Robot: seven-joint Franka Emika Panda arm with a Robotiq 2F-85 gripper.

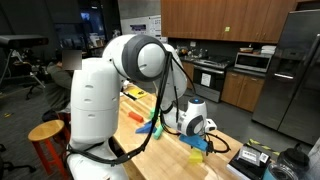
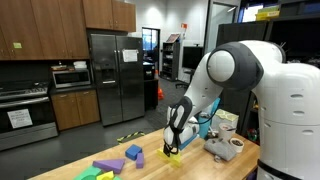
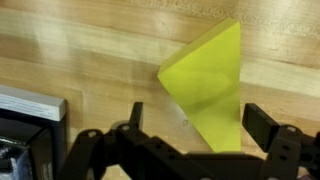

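Note:
A yellow wedge-like block (image 3: pixel 208 85) lies on the wooden table in the wrist view, its lower part reaching between my open fingers. My gripper has one dark finger (image 3: pixel 258 120) to the block's right and the other to its left, with bare table showing on the left side. In exterior view 1 the same block (image 1: pixel 195 156) sits just below the gripper, partly covered by it. Exterior view 2 shows yellow (image 2: pixel 174 158) under the arm's end. Whether the fingers touch the block cannot be told.
A black and white object lies at the table's right, near the yellow block. Green, blue and red pieces lie left of the arm. Purple blocks (image 2: pixel 109 164) and a blue block (image 2: pixel 131 137) lie left in exterior view 2.

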